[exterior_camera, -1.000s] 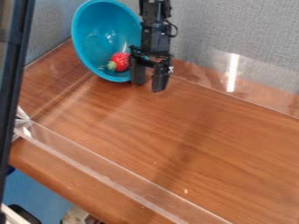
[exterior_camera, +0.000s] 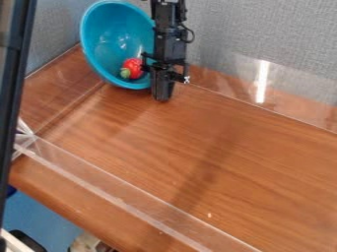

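A blue bowl leans tilted on its side in the back left corner, its opening facing right and forward. Inside its lower part lies a red strawberry-like object. My black gripper hangs at the bowl's right edge, just right of the red object, partly covering the bowl. Its fingers are small and dark here, so whether they are open or shut is unclear.
The wooden work surface is clear to the right and in front. Clear low walls edge it at the front left and along the back, with a grey fabric backdrop behind.
My gripper has shifted very slightly; the bowl and red object look almost the same.
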